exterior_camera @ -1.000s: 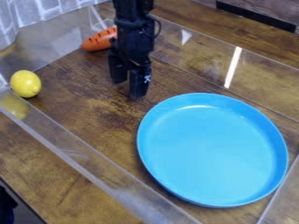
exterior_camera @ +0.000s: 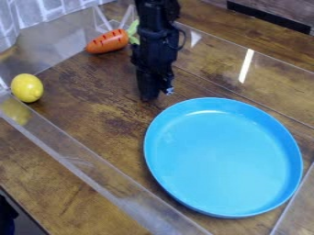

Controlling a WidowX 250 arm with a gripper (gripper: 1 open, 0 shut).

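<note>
My dark gripper (exterior_camera: 156,84) hangs down from the top of the camera view, low over the wooden table, its fingertips close together and dark against the wood. Nothing shows between them. A blue oval plate (exterior_camera: 222,158) lies at the front right, below and right of the gripper. An orange toy (exterior_camera: 106,40) carrot rests at the back, left of the arm. A yellow lemon (exterior_camera: 28,88) is at the left, and a green object (exterior_camera: 139,33) is partly hidden behind the arm.
Clear plastic walls run along the left and right edges of the wooden table (exterior_camera: 86,138). The wood at the centre left and at the back right is bare.
The gripper has shifted slightly and turned, and its fingertips look closer together than before. The plate, lemon and orange toy have not moved.
</note>
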